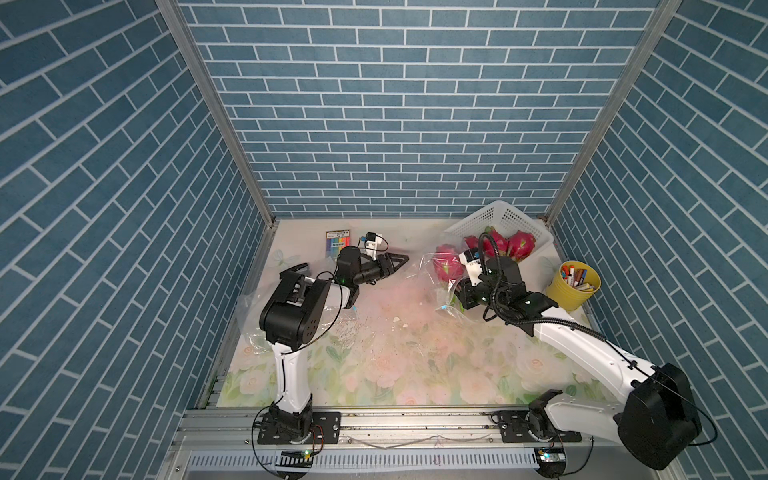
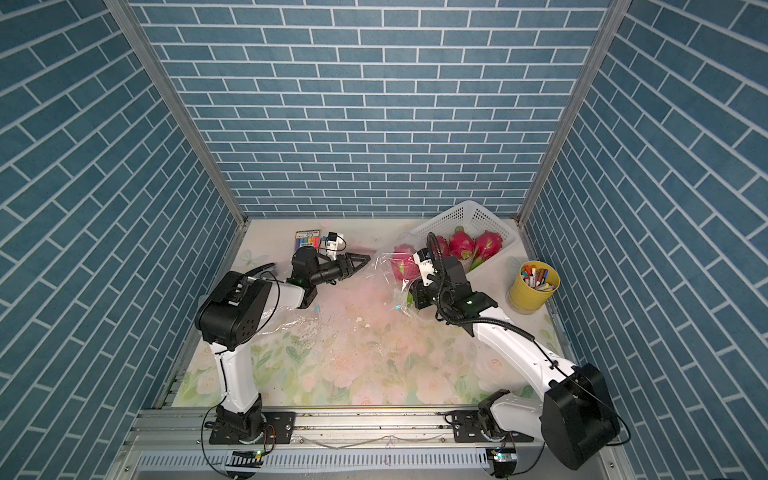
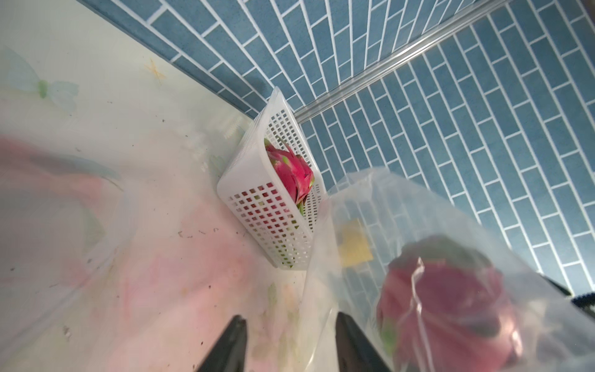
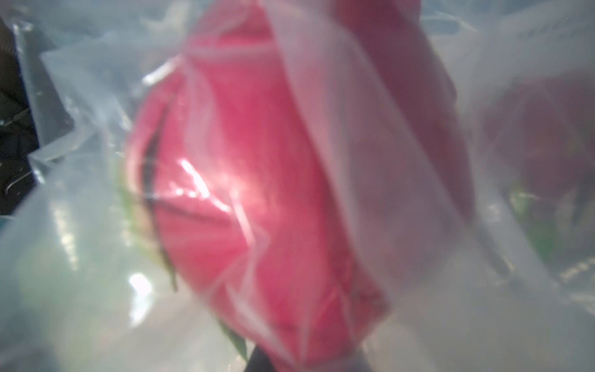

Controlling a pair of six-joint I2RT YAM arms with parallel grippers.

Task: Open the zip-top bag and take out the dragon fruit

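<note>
A dragon fruit (image 1: 448,262) hangs inside the clear zip top bag (image 2: 385,265), left of the basket. My right gripper (image 1: 459,297) is shut on the bag beside the fruit; in the right wrist view the film-covered dragon fruit (image 4: 248,167) fills the middle and largely hides the fingers (image 4: 260,360). Whether the fruit itself is pinched, I cannot tell. My left gripper is partly open, with no object seen held between its fingertips. The bag's film (image 3: 396,198) rises close to it on the right of the left wrist view.
A white basket (image 1: 499,209) with several dragon fruits stands behind the right arm. A yellow cup of pens (image 1: 566,297) is at the right. Another clear bag (image 1: 254,324) lies under the left arm, near a colourful box (image 1: 337,242). The front middle of the table is clear.
</note>
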